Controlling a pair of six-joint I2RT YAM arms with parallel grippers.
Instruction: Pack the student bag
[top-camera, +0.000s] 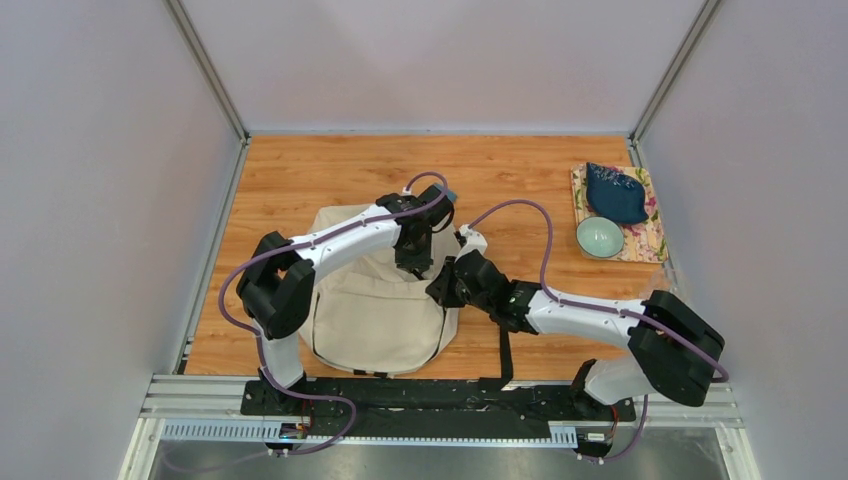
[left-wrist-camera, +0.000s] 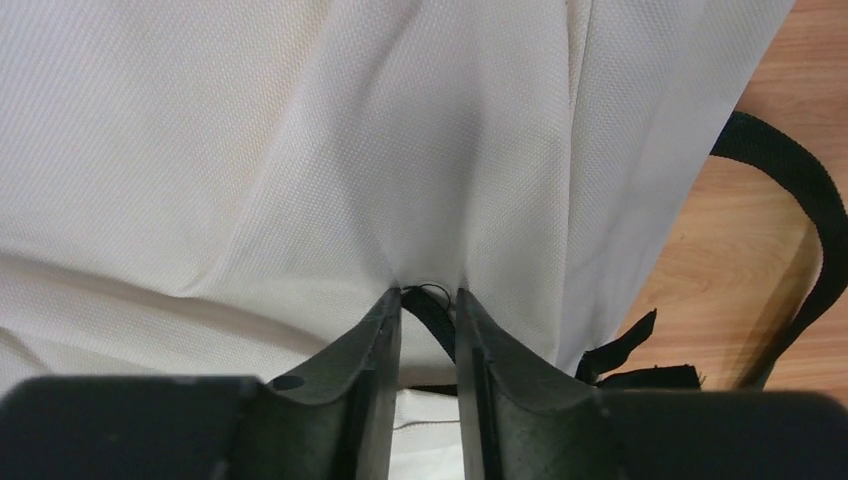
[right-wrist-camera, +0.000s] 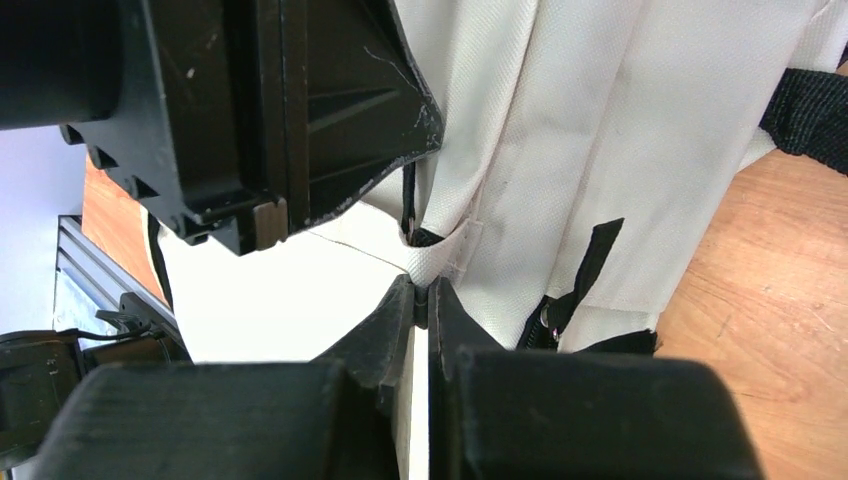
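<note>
The cream student bag (top-camera: 378, 325) lies flat on the table under both arms. My left gripper is above its fabric with a narrow gap between the fingertips. A black zipper pull (left-wrist-camera: 430, 318) lies across that gap, its thin wire loop near the right fingertip. At the bag's right side, my right gripper is shut on a fold of cream fabric (right-wrist-camera: 430, 260) at the end of the opening. In the right wrist view, the left gripper's dark body (right-wrist-camera: 330, 120) hides part of the bag.
On the far right, a floral cloth (top-camera: 648, 240) bears a dark blue pouch (top-camera: 615, 195) and a pale green bowl (top-camera: 600, 237). A blue item (top-camera: 450, 195) shows behind the left arm. A black strap (top-camera: 505, 355) hangs toward the front edge. The back of the table is clear.
</note>
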